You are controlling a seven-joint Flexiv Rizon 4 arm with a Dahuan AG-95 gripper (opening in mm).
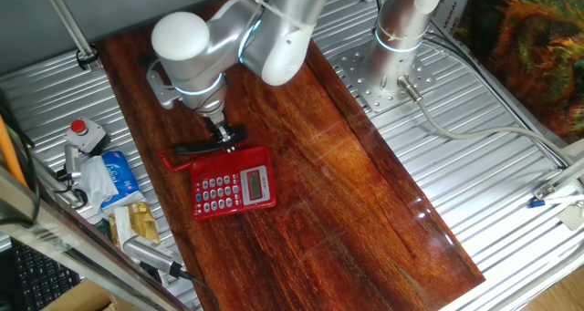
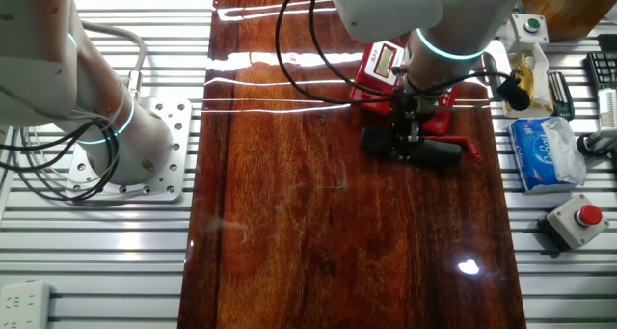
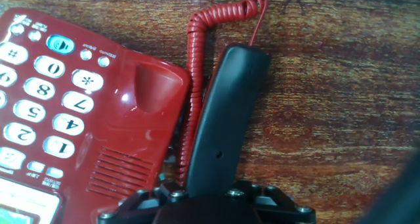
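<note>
A black telephone handset [image 3: 228, 112] lies lengthwise away from my gripper in the wrist view, one finger close against each side. My gripper is around the handset near its middle. A coiled red cord [image 3: 195, 86] runs along its left side and joins its far end. The red telephone base [image 3: 125, 132] sits just left, with its keypad and part of its display showing. In exterior view 1 the handset [image 1: 196, 148] is beside the upper edge of the base [image 1: 233, 185], and I cannot tell whether it touches the table. The fingertips are partly hidden.
Bare wooden table [image 1: 347, 220] spreads right of and below the telephone. Along the left side, off the wood, are a red-button box [image 1: 85, 135], a blue-and-white packet [image 1: 117, 176] and a grey device [image 1: 151, 254] with a cable.
</note>
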